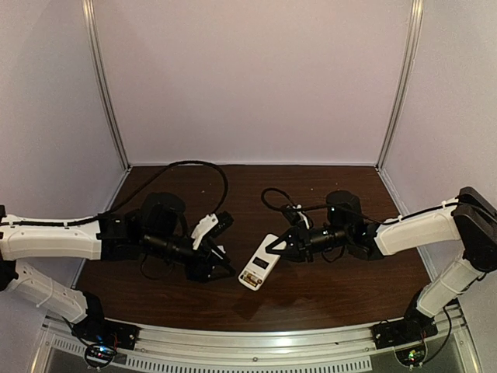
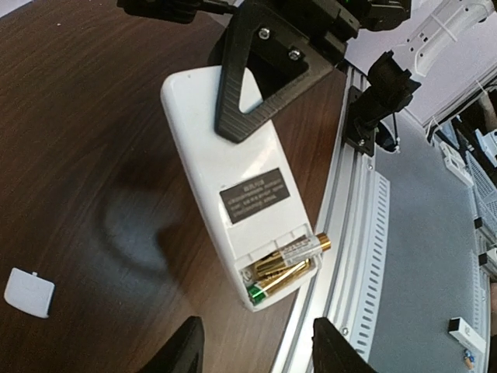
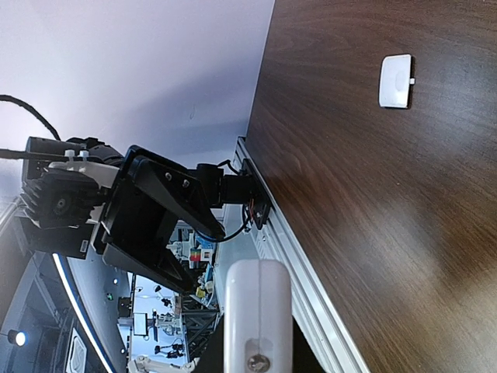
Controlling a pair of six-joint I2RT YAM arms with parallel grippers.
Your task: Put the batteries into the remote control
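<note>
The white remote is held face down by my right gripper, shut on its upper end; its end fills the bottom middle of the right wrist view. In the left wrist view, two batteries show in the open compartment at the lower end; the upper one sits tilted, its gold tip sticking out past the compartment's edge. My left gripper stands open below that end, with nothing between its fingers.
The white battery cover lies loose on the dark wooden table. A metal rail runs along the table's front edge.
</note>
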